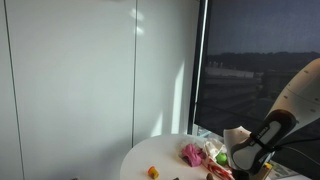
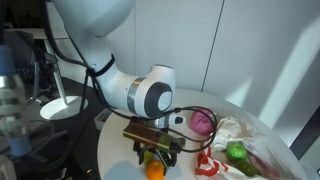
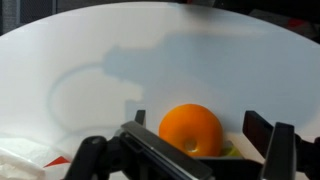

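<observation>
A round orange fruit (image 3: 192, 130) shows in the wrist view between the two spread fingers of my gripper. The gripper is open, and gaps separate the fruit from the finger on either side. In the second exterior view the orange (image 2: 155, 170) is low in the frame, just under the gripper (image 2: 152, 148). That view does not show whether they touch. Part of a yellow-green thing (image 3: 232, 151) peeks out behind the orange.
A pink item (image 2: 203, 122), a crumpled white bag (image 2: 232, 127), a green object (image 2: 236, 150) and a red-and-white packet (image 2: 207, 165) lie to the right on the white round table (image 3: 60, 70). Much of its surface is bare.
</observation>
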